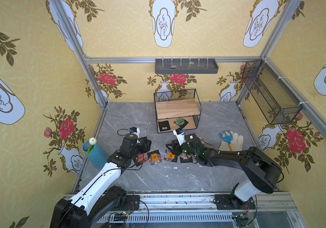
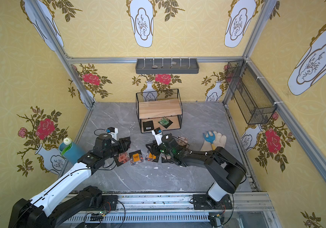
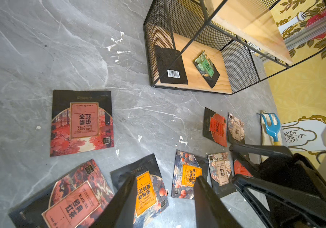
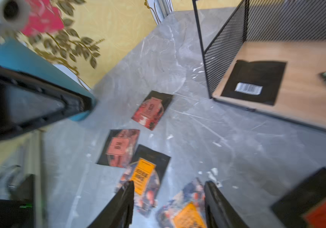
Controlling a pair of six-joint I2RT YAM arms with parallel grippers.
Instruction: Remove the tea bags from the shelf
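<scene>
The wire shelf (image 1: 176,108) holds a dark tea bag with a barcode (image 3: 172,74) and a green tea bag (image 3: 204,65) on its lower board. Several tea bags lie on the table before it, among them red Earl Grey (image 3: 82,122) and orange-labelled jasmine (image 3: 145,190). My left gripper is over the table at left, open, with nothing seen between its fingers. My right gripper is over the middle row of bags, open, its fingers apart.
A blue cup with a flower (image 1: 96,155) stands at front left. A glove (image 1: 237,140) with a blue fork lies at right. A mesh basket (image 1: 269,91) hangs on the right wall. Table space beside the shelf is clear.
</scene>
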